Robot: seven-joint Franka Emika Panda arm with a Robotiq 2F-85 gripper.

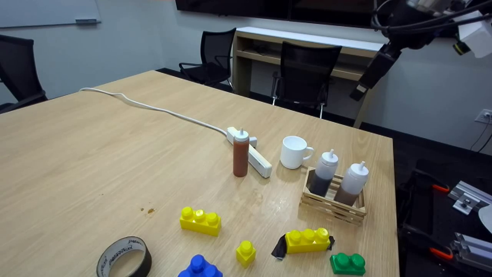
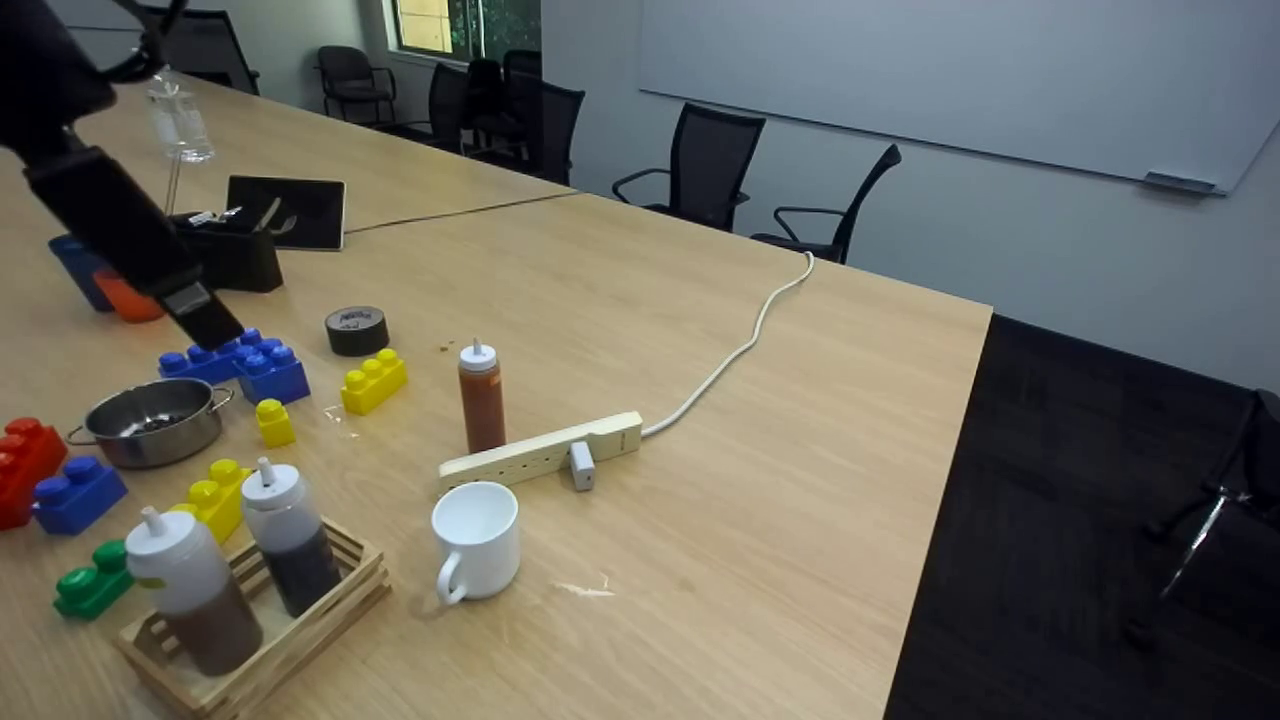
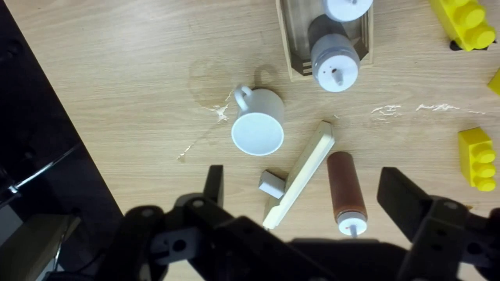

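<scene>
High above the table, my gripper stands open, its two black fingers wide apart and nothing held between them. The red-brown sauce bottle [image 1: 240,154] with a white tip stands on the table beside a white power strip [image 1: 259,161]. To the right of the strip is an upright white mug [image 1: 293,153]. A small wooden crate [image 1: 333,210] holds two squeeze bottles, one with dark sauce [image 1: 324,171] and one with brown sauce [image 1: 351,184]. In the wrist view the red-brown bottle [image 3: 344,182] and the strip [image 3: 300,175] appear far below, between the fingers.
Several toy bricks lie near the crate, among them a yellow brick [image 1: 200,222] and a green brick [image 1: 348,264]. A black tape roll [image 1: 146,261] and a metal pot [image 2: 154,422] are also on the table. A white cord [image 2: 756,330] crosses the far side. The table's left half is mostly bare.
</scene>
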